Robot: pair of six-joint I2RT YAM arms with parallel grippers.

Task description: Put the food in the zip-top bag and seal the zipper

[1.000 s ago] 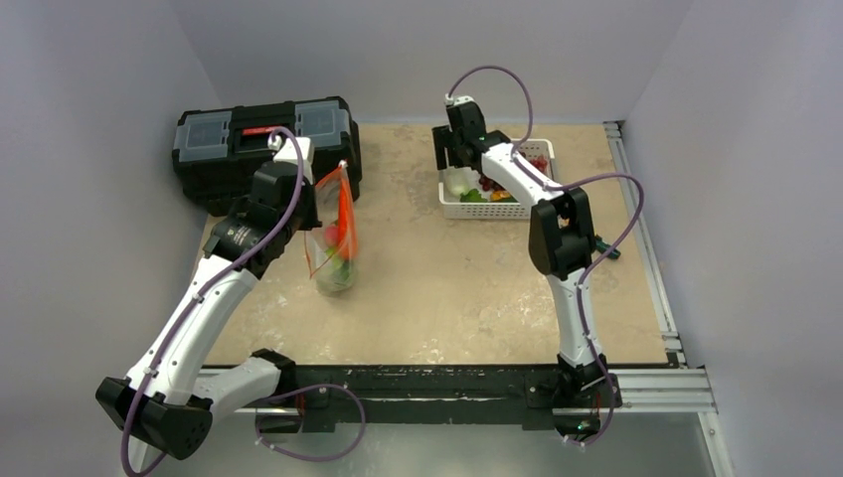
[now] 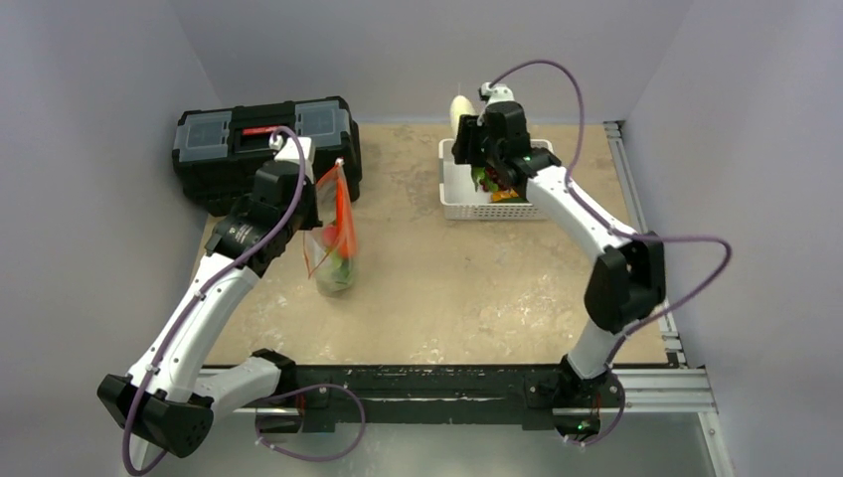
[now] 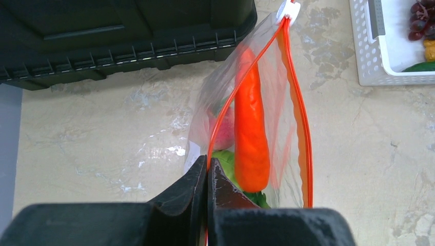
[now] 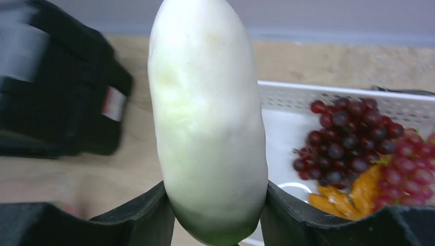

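Observation:
The zip top bag (image 2: 333, 258) stands upright with an orange zipper edge, holding a carrot (image 3: 250, 128), a green item (image 3: 224, 159) and a red item (image 3: 221, 130). My left gripper is shut on the bag's edge. My right gripper is shut on a long white vegetable (image 4: 208, 102), raised over the white basket (image 2: 467, 211). In the basket lie dark grapes (image 4: 349, 138), red grapes (image 4: 410, 169), yellow pieces (image 4: 361, 195) and a green item (image 3: 420, 66).
A black toolbox (image 2: 249, 169) stands at the back left beside the bag. Bare table (image 2: 437, 288) lies between the bag and the front edge. Grey walls surround the workspace.
My right gripper has lifted the white vegetable out of the basket, and the right arm has swung up and to the right. The left arm and bag are unchanged.

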